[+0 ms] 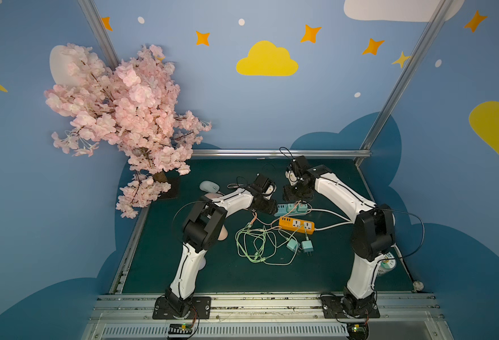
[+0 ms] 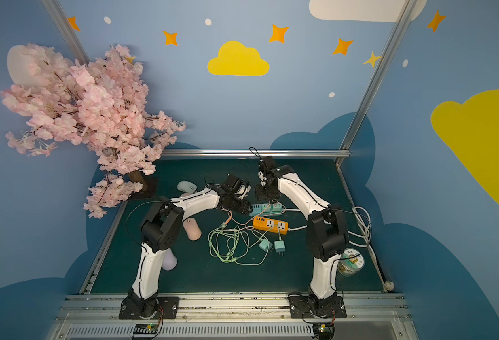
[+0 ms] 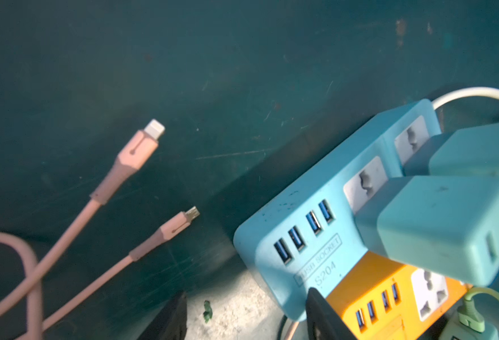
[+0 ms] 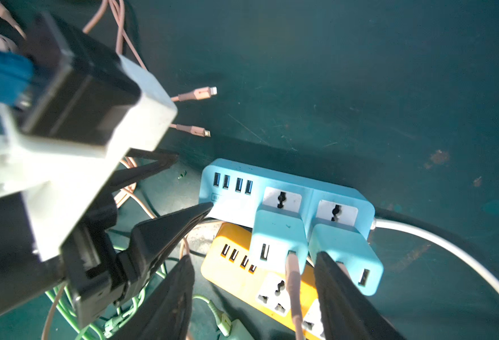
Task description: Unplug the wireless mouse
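The light-blue power strip (image 3: pixel 295 226) lies at mid-table, two teal chargers (image 4: pixel 280 238) plugged into it. A pink cable (image 4: pixel 293 289) enters one charger. My left gripper stands open beside the strip's USB end, its fingers (image 4: pixel 178 226) parted with nothing between them. My right gripper is open above the chargers, one on either side of the view's pink cable, not visibly touching it. Three mice show in the top right view: a pale grey mouse (image 2: pixel 186 187), a pink mouse (image 2: pixel 192 229) and a lavender mouse (image 2: pixel 169 260). No cable end shows in any mouse.
An orange power strip (image 3: pixel 368 306) lies just in front of the blue one. Loose pink cable ends (image 3: pixel 136 150) rest left of it. Green cables (image 2: pixel 226 244) and teal plugs (image 2: pixel 280 246) spread nearer the front. A round tin (image 2: pixel 351 261) stands front right.
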